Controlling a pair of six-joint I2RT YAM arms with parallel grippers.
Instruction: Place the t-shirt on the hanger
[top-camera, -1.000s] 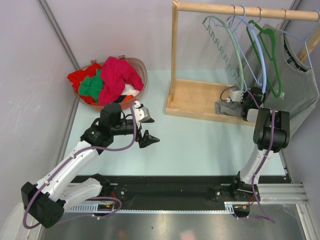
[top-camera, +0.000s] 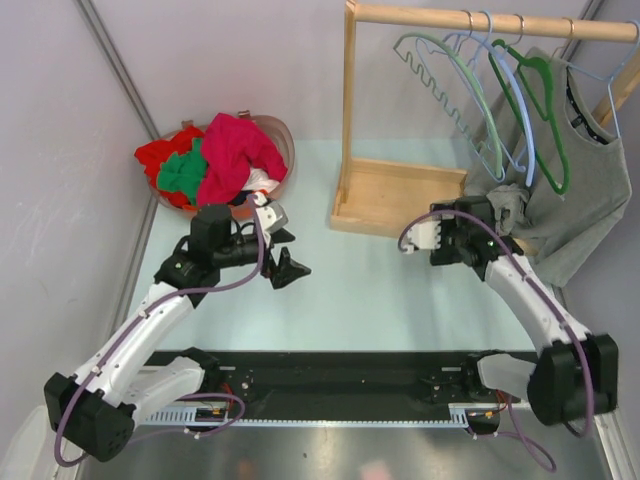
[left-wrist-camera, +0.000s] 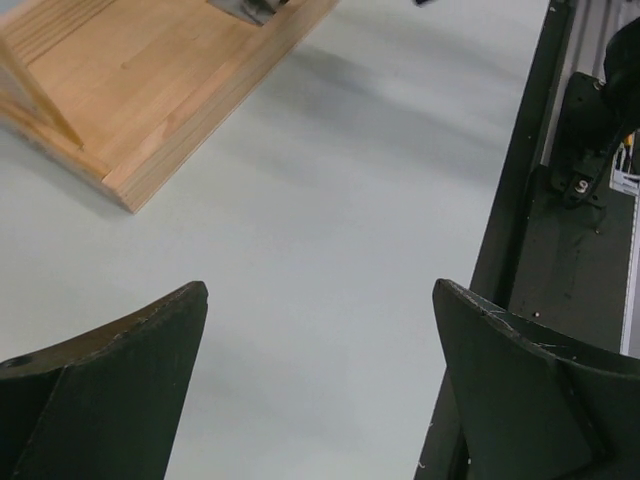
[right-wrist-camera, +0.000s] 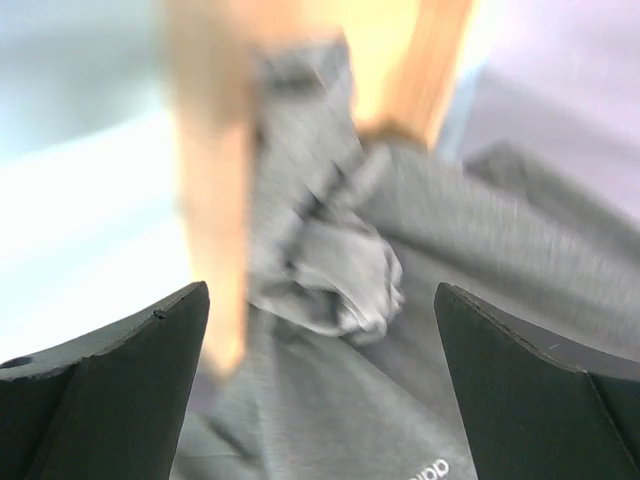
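Note:
A grey t shirt (top-camera: 580, 190) hangs at the right end of the rack among the hangers (top-camera: 540, 120), its lower part bunched by the rack's tray. My right gripper (top-camera: 436, 240) is open, in front of that bunched cloth; the right wrist view shows the grey fabric (right-wrist-camera: 350, 280) and printed letters, blurred, beyond its fingers. My left gripper (top-camera: 286, 255) stands open over the empty table, left of the rack, with nothing between its fingers.
The wooden tray (top-camera: 390, 195) is at the foot of the rack (top-camera: 348, 80). A basket (top-camera: 283, 135) of red, green and other clothes stands back left. The table's middle is clear.
My right arm has drawn back from under the hangers toward the front and left, away from the shirt. The left gripper has shifted slightly left.

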